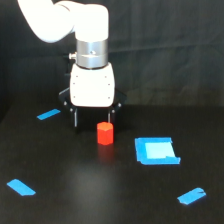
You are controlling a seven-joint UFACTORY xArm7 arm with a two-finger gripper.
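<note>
A white robot arm [92, 50] reaches down from the top left, and its gripper [95, 118] hangs open with its two dark fingers apart, just above and around the left and upper part of a small red block [105, 134]. The block stands on the black table; whether a finger touches it, I cannot tell.
A blue-bordered square with a pale centre [157, 150] lies to the right of the block. Short blue tape strips [21, 187] lie at the front left, front right and back left. The table around the block is otherwise clear.
</note>
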